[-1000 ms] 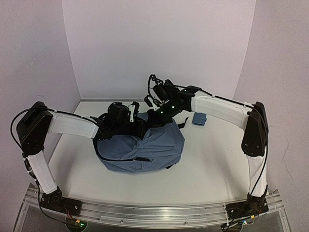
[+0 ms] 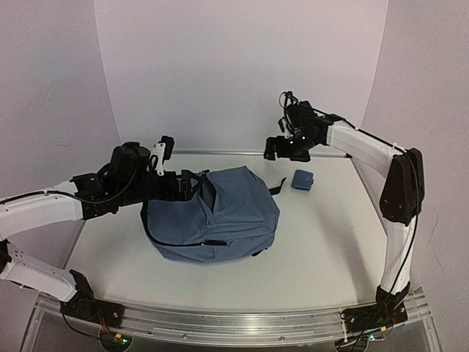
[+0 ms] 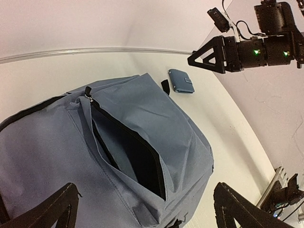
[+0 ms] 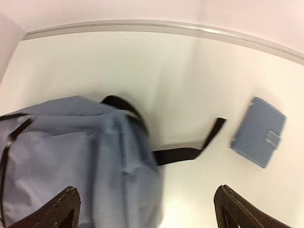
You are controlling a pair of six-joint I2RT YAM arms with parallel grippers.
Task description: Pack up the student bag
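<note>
The blue-grey bag (image 2: pixel 238 202) lies on the left and middle of the white table. In the left wrist view, the bag (image 3: pixel 183 137) has its zipped mouth (image 3: pixel 135 156) gaping, the inside dark. A small blue notebook or wallet (image 2: pixel 303 180) lies flat to the right of the bag, apart from it; the right wrist view shows its clasp tab on the wallet (image 4: pixel 259 132). My left gripper hangs above the bag's left part, open and empty. My right gripper is raised behind the bag's right side, open, with nothing between its fingers.
A black strap (image 4: pixel 178 156) sticks out from the bag toward the wallet. Bare table (image 2: pixel 330 242) extends on the right and in front. A metal rail (image 2: pixel 220 315) runs along the front edge, and grey walls close in both sides.
Both grippers have come away from the bag's opening. The left drew back to the left; the right rose and swung right toward the wallet. The bag and wallet stay in place.
</note>
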